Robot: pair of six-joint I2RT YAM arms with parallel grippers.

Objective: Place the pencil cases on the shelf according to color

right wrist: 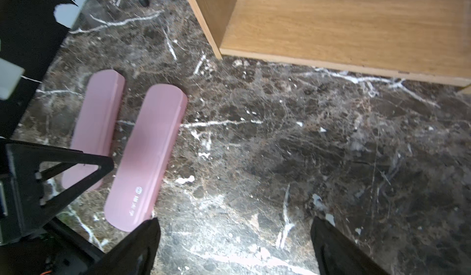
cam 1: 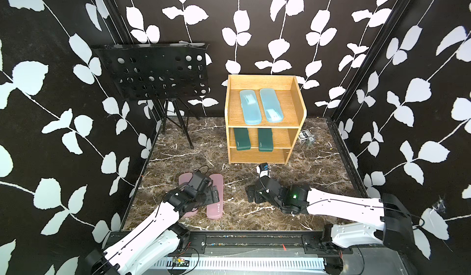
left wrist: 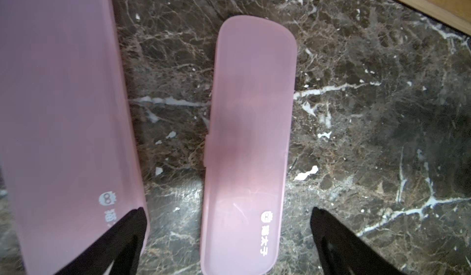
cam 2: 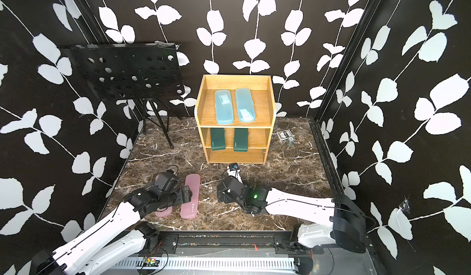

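Note:
Two pink pencil cases lie side by side on the marble surface: the right pink case [left wrist: 247,137] and the left pink case [left wrist: 68,118]. My left gripper is open above them, the right case showing between its spread fingers; in the top left view the arm partly covers the left case. To the right, my right gripper hangs open over bare marble. A wooden shelf [cam 1: 265,156] stands behind. On its top level lie two light blue cases [cam 1: 250,107] [cam 1: 271,106]. Two dark green cases [cam 1: 242,139] [cam 1: 265,139] rest on the level beneath.
The shelf's bottom level [right wrist: 353,25] looks bare in the right wrist view. A black perforated stand [cam 1: 157,71] is at the back left. Small items [cam 1: 306,136] lie right of the shelf. Marble between the grippers and the shelf is clear.

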